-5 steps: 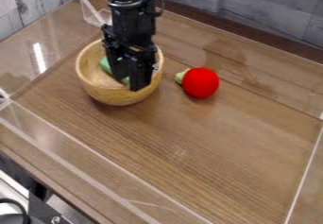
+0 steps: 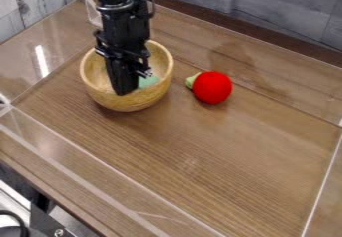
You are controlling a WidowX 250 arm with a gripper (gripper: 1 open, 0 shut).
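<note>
A wooden bowl [image 2: 102, 93] sits left of centre on the wooden table. My black gripper [image 2: 126, 71] reaches down into it from the top, shut, with nothing visible between its fingers. A pale green item [image 2: 146, 84] lies in the bowl, partly hidden by the gripper; whether the fingers touch it is unclear. A red tomato-like object [image 2: 213, 87] with a small green piece at its left lies right of the bowl.
The table [image 2: 227, 171] is clear across the front and right. A wall stands at the upper left, and a dark gap shows beyond the table's lower-left edge.
My gripper has moved left within the bowl since about a second ago. More of the pale green item now shows to its right.
</note>
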